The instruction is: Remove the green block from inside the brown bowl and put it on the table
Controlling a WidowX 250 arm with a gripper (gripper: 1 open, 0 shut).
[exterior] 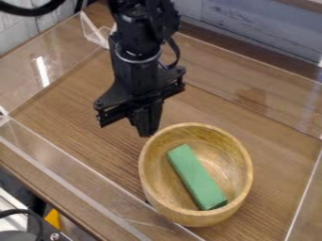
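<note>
The green block point(197, 177) lies inside the brown bowl point(158, 188), leaning lengthwise across its floor toward the front rim. Above the table, just behind the bowl's back-left rim, my black gripper point(147, 125) points down. Its fingers are together, with nothing between them, and the block is well outside them. The bowl stands upright at the front right, fully in view apart from its far-left rim close to the fingertips.
Bare wooden table point(75, 108) stretches to the left of the arm, and more is free at the back right. A clear strip edges the table on the left. Cables and a dark device with a yellow part point(53, 217) sit at the front-left corner.
</note>
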